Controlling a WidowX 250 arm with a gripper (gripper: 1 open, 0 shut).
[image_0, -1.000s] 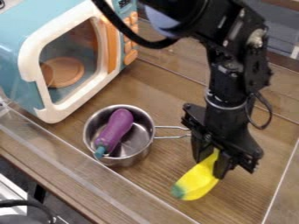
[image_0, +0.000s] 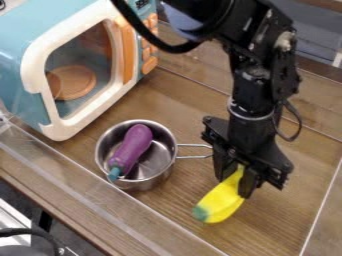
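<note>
My gripper (image_0: 241, 168) points down, shut on a yellow banana (image_0: 222, 200) with a green tip, which hangs at or just over the wooden table to the right of a metal pot (image_0: 178, 145). A purple eggplant (image_0: 131, 150) with a teal end lies in the pot, whose handle reaches toward my gripper.
A teal and white toy microwave (image_0: 58, 115) with an orange plate inside stands at the upper left. The wooden table (image_0: 160, 220) is bare behind and right of the pot. Dark cables show at the lower left edge.
My arm and gripper have shifted slightly left and up, carrying the banana a little toward the pot. The pot and eggplant have stayed put.
</note>
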